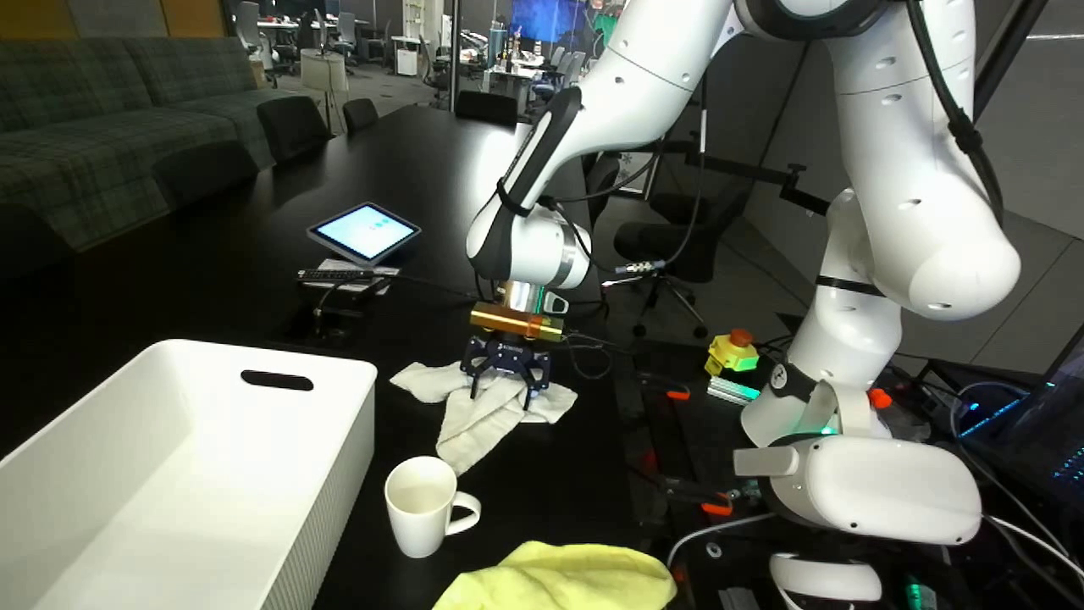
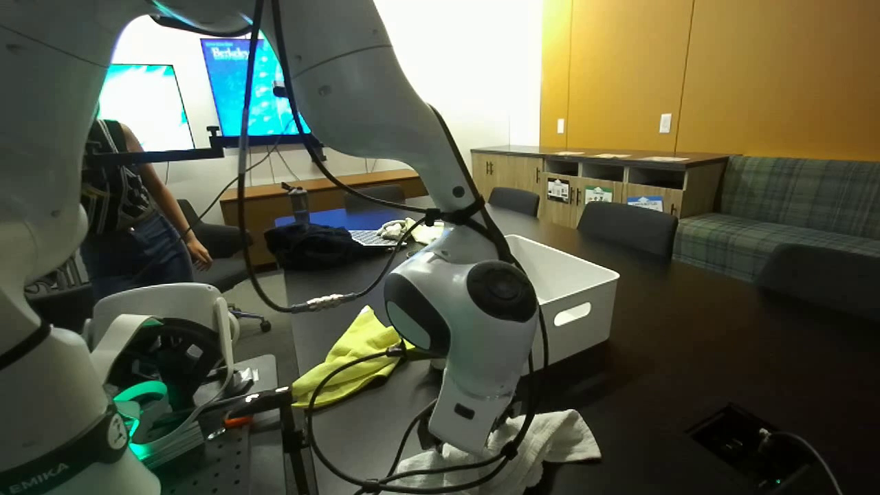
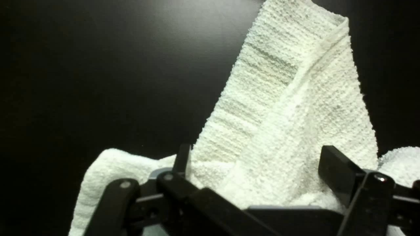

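Note:
A crumpled white towel (image 1: 475, 429) lies on the black table, with its ribbed weave filling much of the wrist view (image 3: 275, 118). Over it my gripper (image 1: 502, 395) points down, its fingers spread apart. In the wrist view the open gripper has one black finger (image 3: 182, 159) on the left and another (image 3: 336, 169) on the right, with towel folds beneath and between them. Whether the fingertips touch the cloth I cannot tell. The second exterior view shows part of the towel (image 2: 548, 441), while the arm hides the gripper there.
Left of the towel stands a large white bin (image 1: 335, 447), empty where visible. A white mug (image 1: 417, 508) is between the bin and a yellow cloth (image 1: 559, 585) at the near edge. Farther back lie a tablet (image 1: 366, 232) and a remote (image 1: 335, 275). Cables hang about the arm.

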